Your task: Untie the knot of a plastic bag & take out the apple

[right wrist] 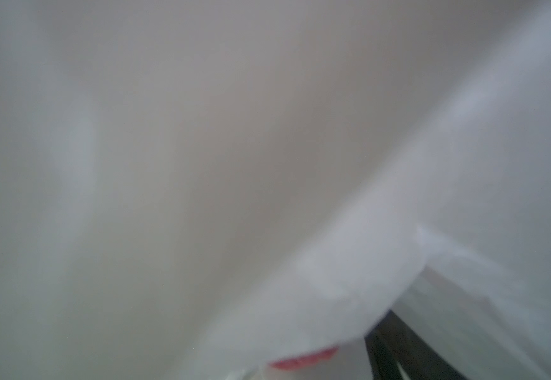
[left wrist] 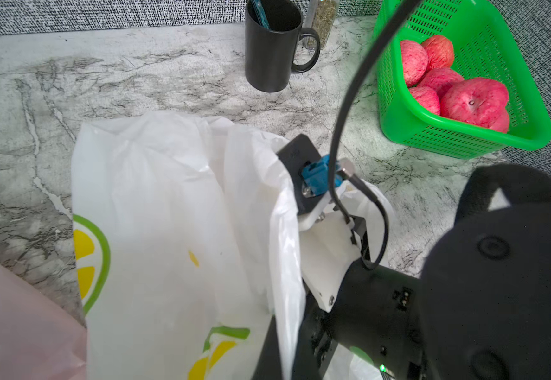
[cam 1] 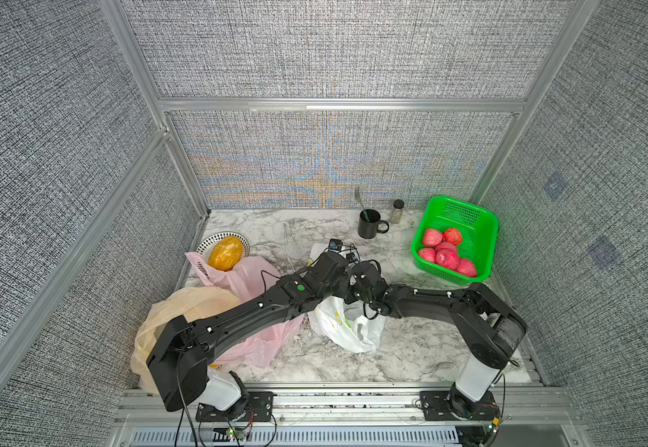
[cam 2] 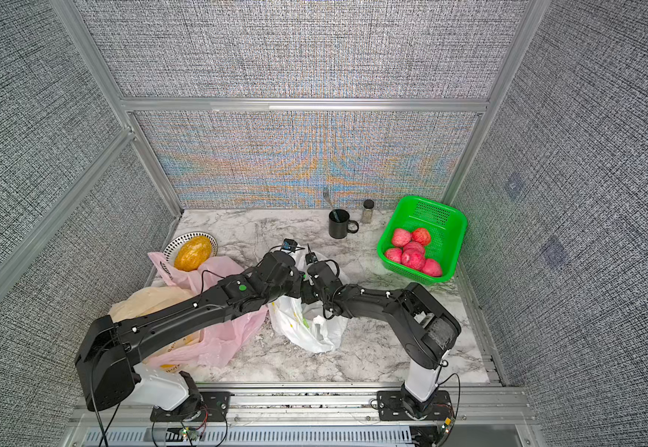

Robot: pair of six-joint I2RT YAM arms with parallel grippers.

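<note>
The white plastic bag [cam 1: 353, 335] with lemon prints is at the middle of the table, its mouth spread up between the two arms. My left gripper is shut on the bag's rim, a thin fold running between its dark fingers. The right gripper's camera end reaches inside the bag's mouth, as the left wrist view shows. White film fills most of the right wrist view. Low in it appear a dark finger [right wrist: 408, 348] and a small red patch. Whether the right fingers are open is hidden by the film.
A green basket [cam 1: 480, 249] holding several apples stands at the right. Behind the bag are a black mug [cam 1: 368, 225] with a fork and a small jar [cam 1: 397, 212]. Pink [cam 1: 253, 346] and beige bags [cam 1: 163, 320] and a plate with a yellow fruit [cam 1: 226, 254] occupy the left.
</note>
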